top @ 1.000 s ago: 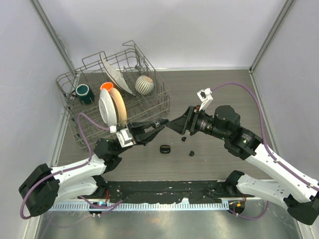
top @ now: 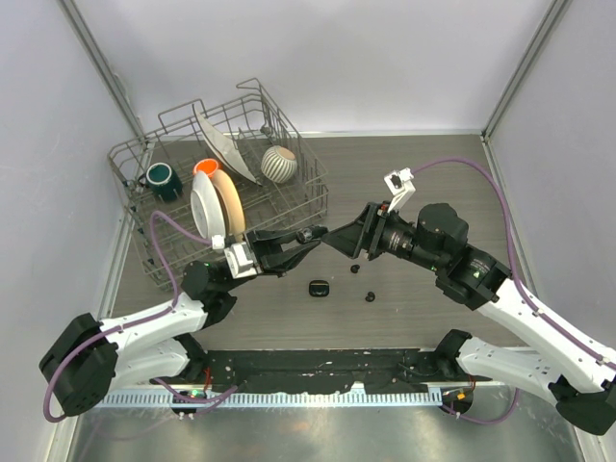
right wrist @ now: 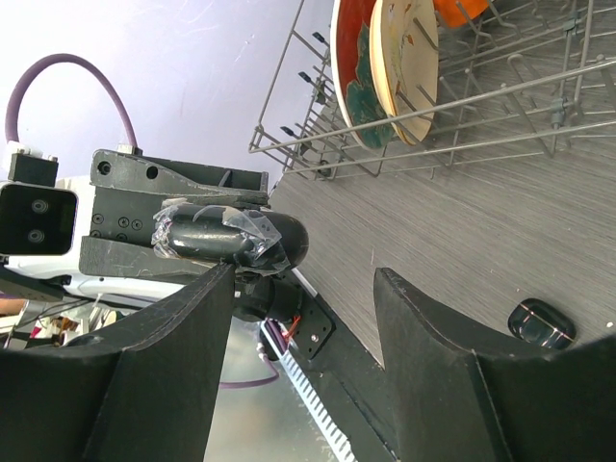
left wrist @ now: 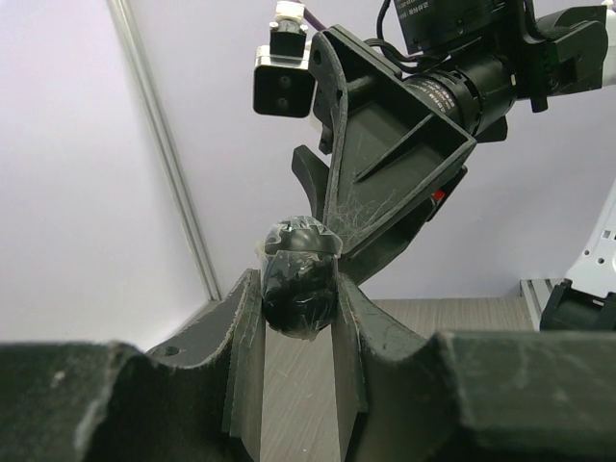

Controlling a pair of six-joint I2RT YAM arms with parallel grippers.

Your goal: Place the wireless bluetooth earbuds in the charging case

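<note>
A rounded black case wrapped in clear film is held up above the table, with my left gripper shut on it. In the right wrist view the case lies lengthwise, close by the left-hand finger of my open right gripper. That gripper has nothing visibly between its fingers. From the top, the right gripper is just right of the case, and contact cannot be made out. Two small dark pieces that look like earbuds, one upper and one lower, rest on the table.
A second small black box with a light line along it sits on the table, left of the small pieces. A wire dish rack with plates and cups fills the back left. Bare table stretches behind the right arm.
Over the last second my left gripper has shifted slightly right with the case, leaving the gap to the right gripper about the same. The right arm has barely moved. Everything on the table is where it was.
</note>
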